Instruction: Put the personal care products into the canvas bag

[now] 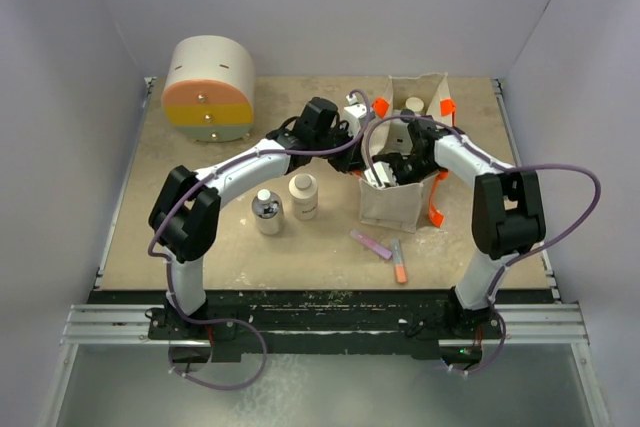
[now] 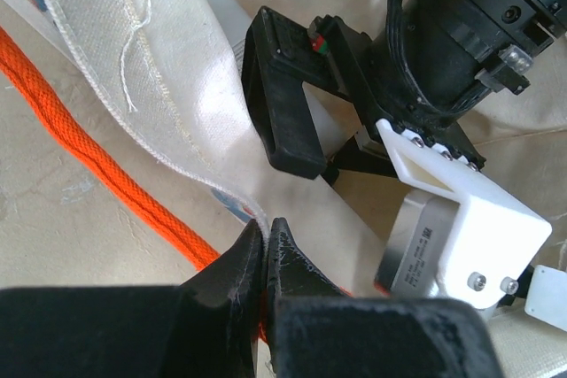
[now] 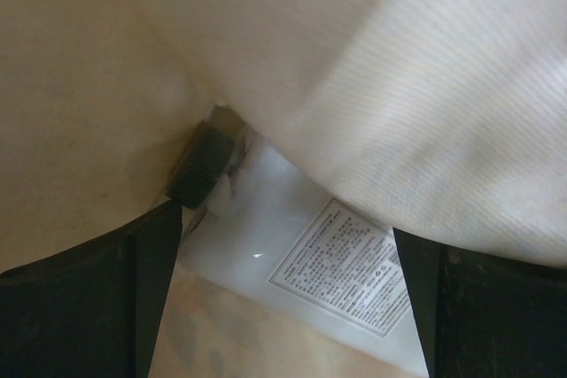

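The canvas bag (image 1: 385,205) with orange straps stands right of centre. My left gripper is shut on the bag's fabric edge at its left side, with an orange strap (image 2: 106,165) beside it. My right gripper is inside the bag, open, over a white product (image 3: 328,263) with a printed label, partly covered by canvas. A bottle's white cap (image 1: 413,105) shows at the back of the bag. Two bottles, a silver-labelled one (image 1: 268,215) and a white one (image 1: 304,201), stand outside, left of the bag.
A purple item (image 1: 371,244) and an orange-and-grey item (image 1: 399,263) lie on the table in front of the bag. A cabinet with coloured drawers (image 1: 208,97) stands at the back left. The front-left table area is clear.
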